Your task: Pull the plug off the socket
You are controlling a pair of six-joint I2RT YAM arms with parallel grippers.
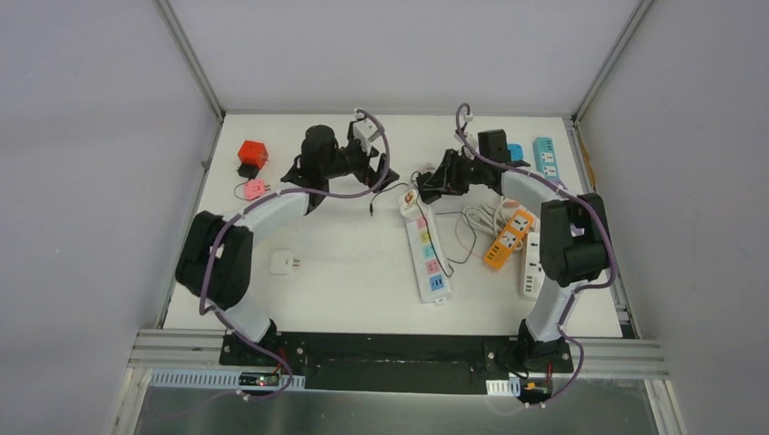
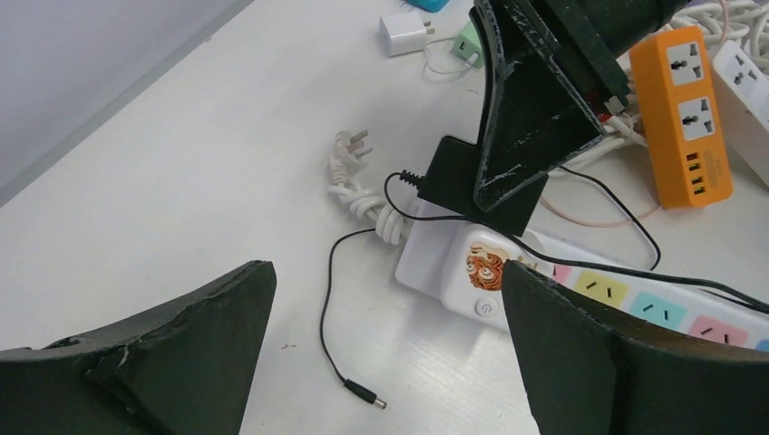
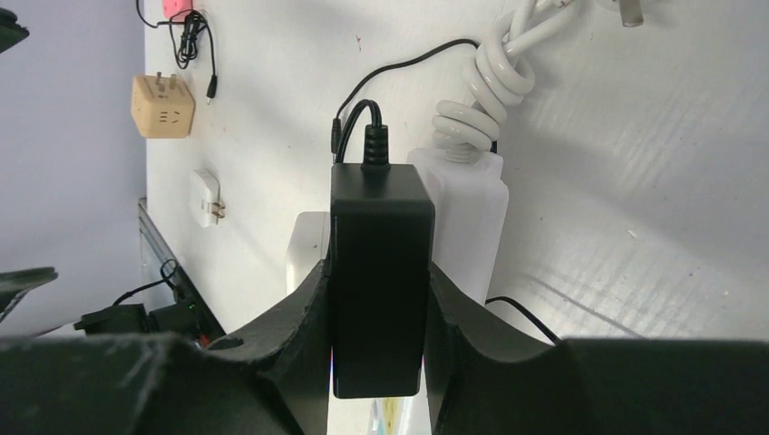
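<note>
A white power strip (image 1: 426, 258) with coloured sockets (image 2: 659, 310) lies mid-table. A black adapter plug (image 3: 379, 281) with its cable is at the strip's far end, held between the fingers of my right gripper (image 1: 433, 181), seen in all three views; whether it is still seated in the strip is hidden. My left gripper (image 1: 381, 172) is open just left of the strip, nothing between its fingers.
An orange strip (image 1: 508, 240), a white strip (image 1: 530, 272) and coiled cables crowd the right side. A white plug (image 1: 282, 262), a red cube (image 1: 253, 151) and a pink plug lie at left. The table between the white plug and the strip is clear.
</note>
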